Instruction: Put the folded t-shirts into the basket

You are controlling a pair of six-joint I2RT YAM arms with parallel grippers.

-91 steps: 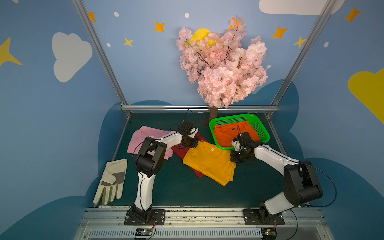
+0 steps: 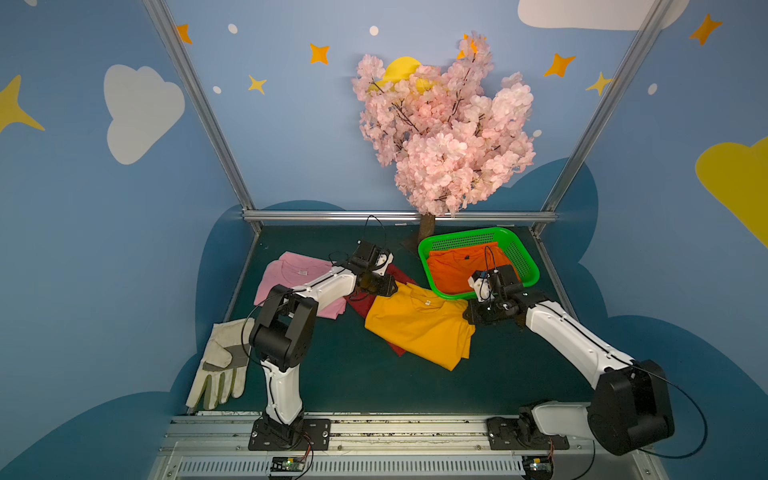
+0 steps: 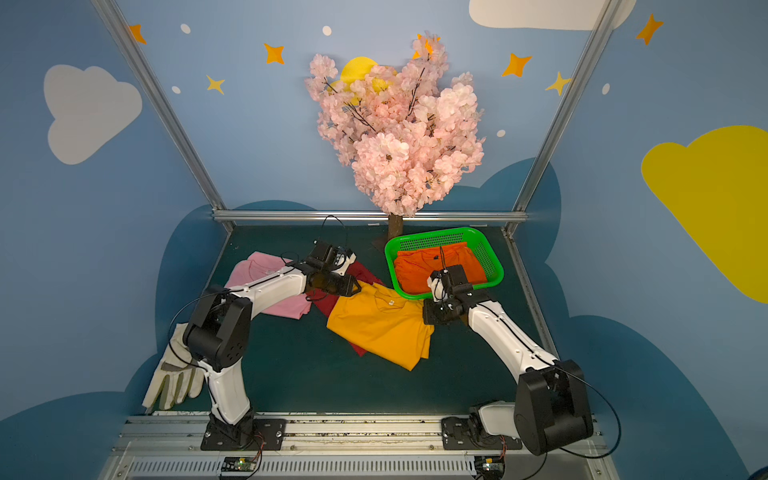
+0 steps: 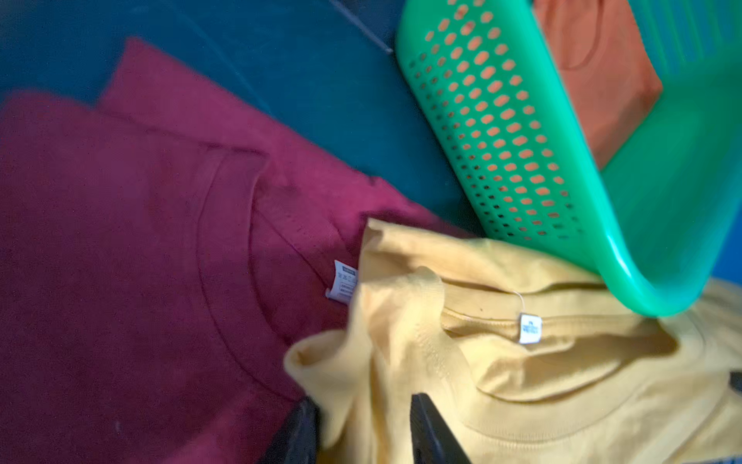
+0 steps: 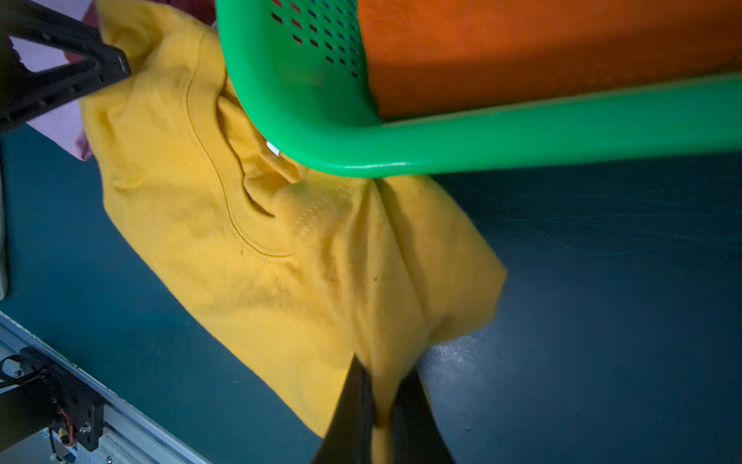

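Observation:
A folded yellow t-shirt (image 2: 428, 328) lies over part of a dark red t-shirt (image 4: 139, 255), in front of the green basket (image 2: 524, 254). At its left shoulder my left gripper has its fingers apart, with a fold of yellow cloth rising between them. My right gripper is shut on the right side of the yellow shirt, the cloth drawn into a narrow pleat between its fingers. Folded inside the basket is an orange t-shirt (image 2: 452, 268). A pink t-shirt (image 2: 288, 276) rests farther left, partly behind the left arm.
Near the left front lies a work glove (image 2: 220, 364). The artificial blossom tree (image 2: 448, 144) stands behind the basket. Close by the yellow shirt's collar, the basket's near rim overhangs the cloth. Bare green table shows in front of the shirts.
The right arm has swung outward, its gripper shifting slightly right. The left arm's elbow has moved left, while its gripper stays at the yellow shirt's shoulder. The yellow collar looks more rumpled.

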